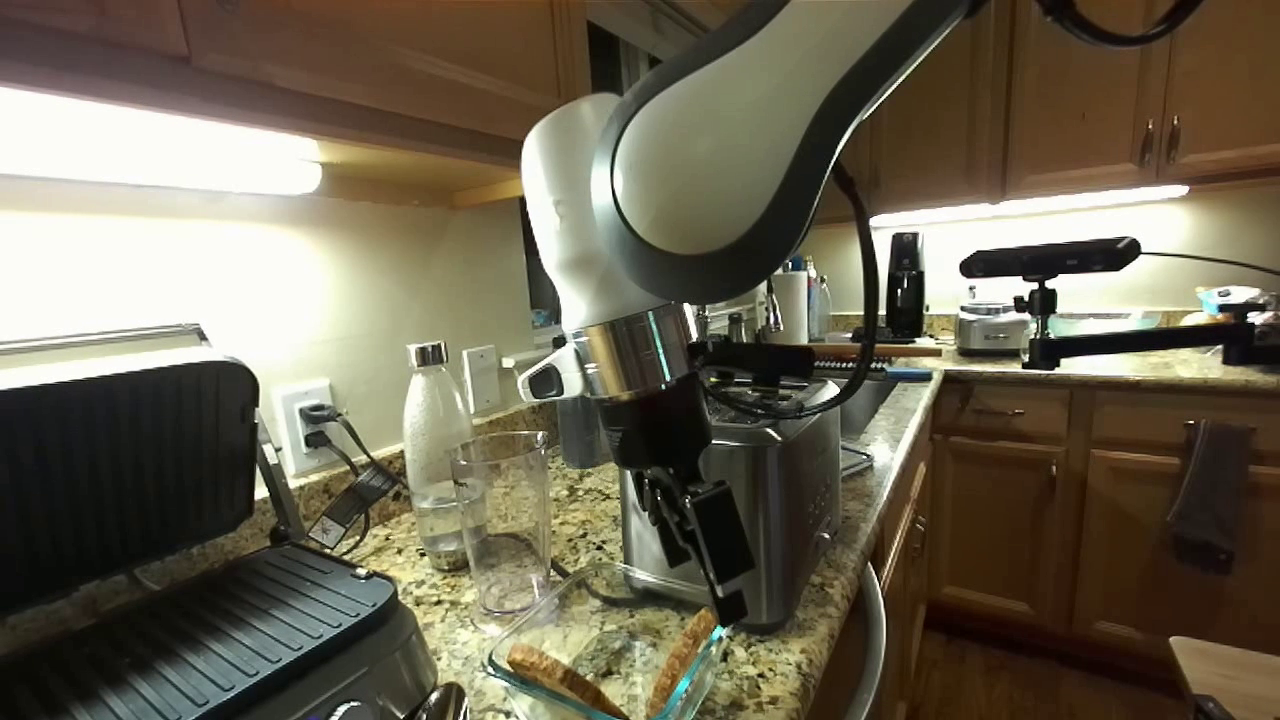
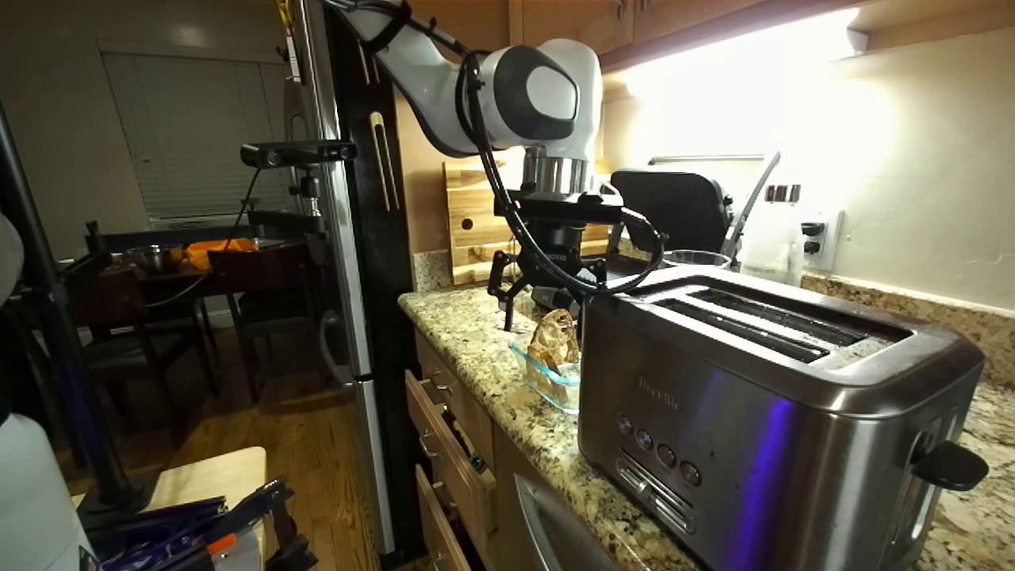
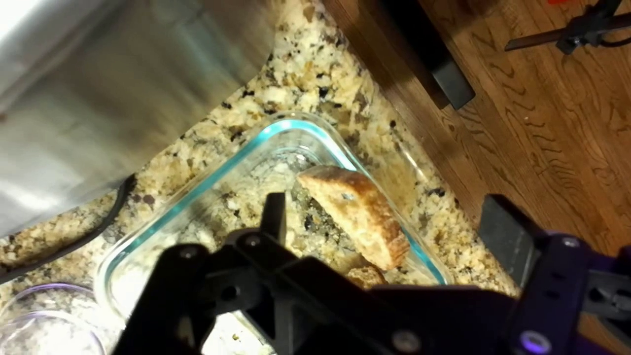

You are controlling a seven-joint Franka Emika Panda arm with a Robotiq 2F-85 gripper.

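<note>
Two slices of bread are in a clear glass dish (image 3: 207, 184) on the granite counter. One bread slice (image 3: 358, 216) leans against the dish wall on the counter-edge side; in exterior view 1 the other slice (image 1: 558, 679) lies toward the opposite side. My gripper is open above the dish, its fingers spread wide on either side of the leaning slice in the wrist view. One finger (image 3: 275, 214) appears over the dish's inside, the other beyond the outer rim. Nothing is between them in contact with the bread, as far as shows.
A steel toaster (image 2: 761, 400) stands close beside the dish. An open grill press (image 1: 216, 624), a clear pitcher (image 1: 504, 528) and a water bottle (image 1: 434, 450) stand toward the wall. The counter drops off to the floor just past the dish.
</note>
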